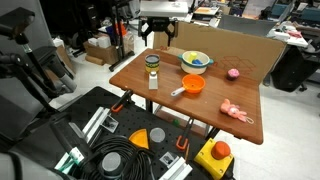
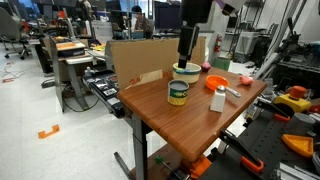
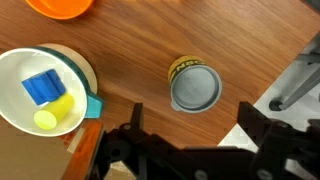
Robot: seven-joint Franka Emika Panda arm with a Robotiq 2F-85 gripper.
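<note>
My gripper [image 1: 157, 38] hangs open over the table's far left part, its fingers spread apart with nothing between them. Below it stands a can [image 1: 152, 62] with a yellow-green label and a grey lid. From above, in the wrist view, the can [image 3: 196, 86] lies just ahead of the gap between the fingertips, apart from them. Exterior view 2 has the gripper [image 2: 192, 45] above the upright can [image 2: 178, 94]. A white bowl [image 1: 195, 62] with blue and yellow items inside sits right of the can.
An orange bowl [image 1: 194, 84] lies mid-table, and a small white bottle [image 1: 153, 82] stands at the near left. A pink toy [image 1: 236, 110] and a dark pink object [image 1: 233, 74] are toward the right. A cardboard panel [image 1: 225, 58] borders the back edge.
</note>
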